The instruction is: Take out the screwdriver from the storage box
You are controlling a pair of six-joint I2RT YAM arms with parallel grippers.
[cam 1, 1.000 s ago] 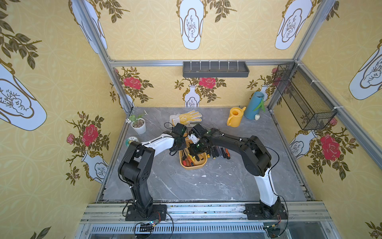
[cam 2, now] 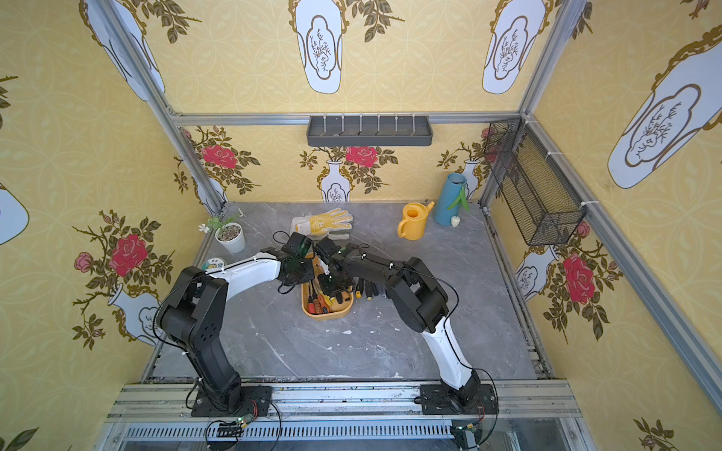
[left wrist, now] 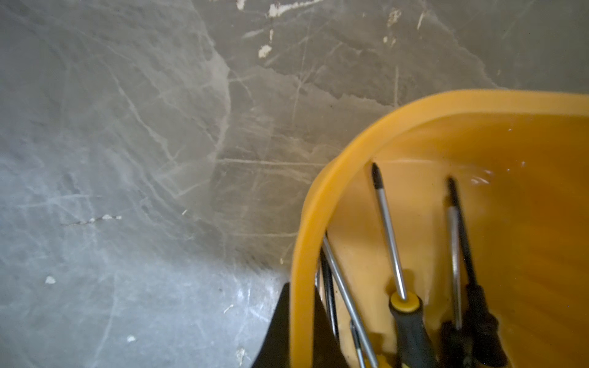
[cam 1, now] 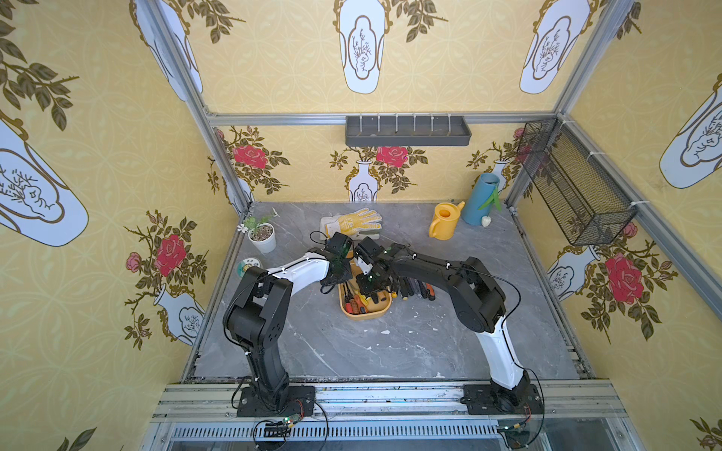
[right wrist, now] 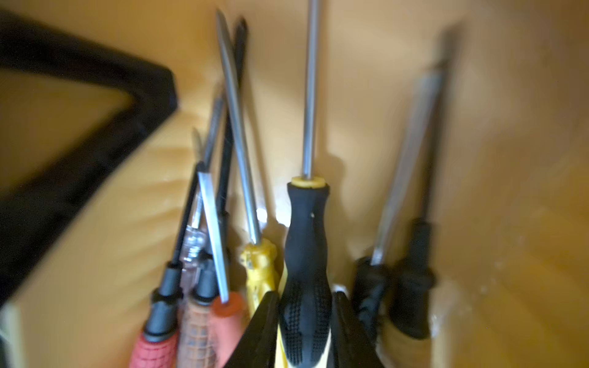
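The yellow storage box [cam 1: 364, 315] holds several screwdrivers and sits mid-table. My left gripper is shut on its rim, one finger on each side of the wall. Inside the box, a screwdriver with a black, yellow-collared handle [right wrist: 306, 245] lies with its shaft pointing away in the right wrist view. My right gripper is down in the box, its part-open fingers [right wrist: 254, 337] close along both sides of that handle. Whether they press on it is unclear. From above, both arms hide the back of the box.
Beside the handle lie a yellow-handled screwdriver [right wrist: 260, 270], red-handled ones [right wrist: 228, 319] and two dark ones [right wrist: 371, 288]. Several more tools [cam 1: 419, 288] lie on the table right of the box. Gloves [cam 1: 353, 222] lie behind; the front table is clear.
My right arm has shifted slightly to the left over the box. The left arm and the box have stayed where they were.
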